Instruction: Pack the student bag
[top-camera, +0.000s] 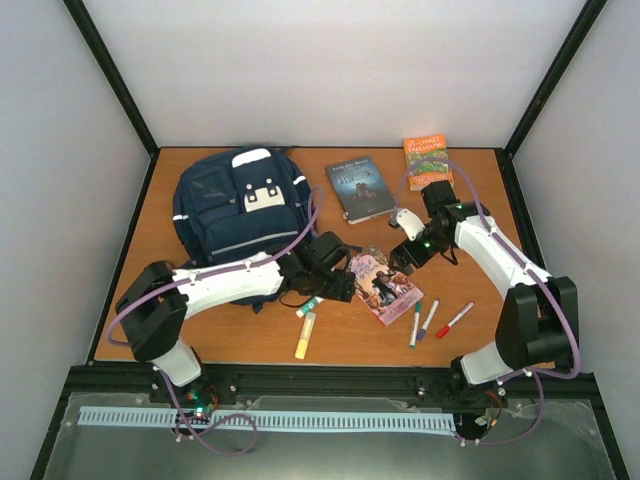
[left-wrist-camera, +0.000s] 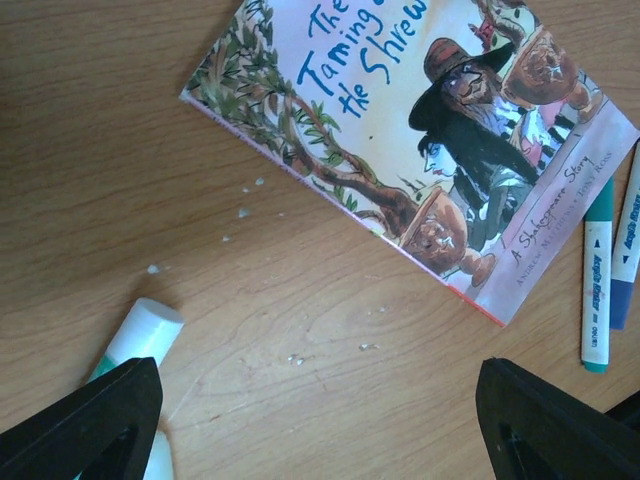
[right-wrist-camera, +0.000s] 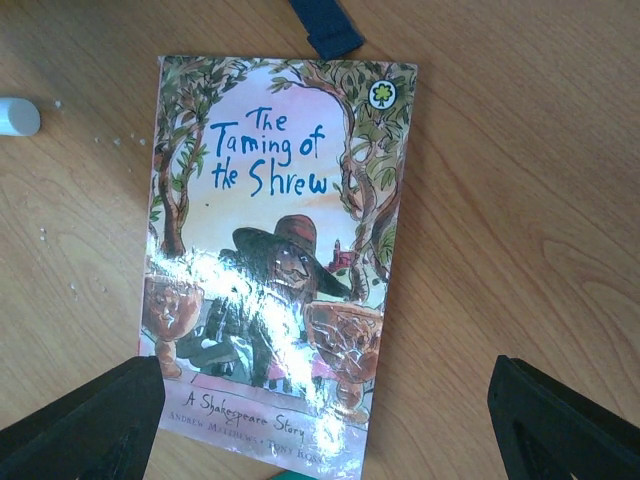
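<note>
The navy backpack (top-camera: 235, 205) lies at the left of the table. In the middle, flat on the wood, is The Taming of the Shrew book (top-camera: 388, 290). My left gripper (top-camera: 345, 284) is open by the book's left side; in its own view the book (left-wrist-camera: 420, 150) lies beyond the spread fingers (left-wrist-camera: 105, 425), nothing between them. My right gripper (top-camera: 402, 261) hovers at the book's right edge with parted fingers (right-wrist-camera: 560, 425); the book (right-wrist-camera: 270, 260) appears beneath, apparently not gripped. A dark book (top-camera: 360, 188) and an orange book (top-camera: 427, 162) lie at the back.
A white-and-green stick (top-camera: 309, 306) and a yellow one (top-camera: 305, 337) lie near the left gripper. Green (top-camera: 415, 324), blue (top-camera: 428, 319) and red (top-camera: 455, 320) markers lie in front right. Bare wood shows at front left.
</note>
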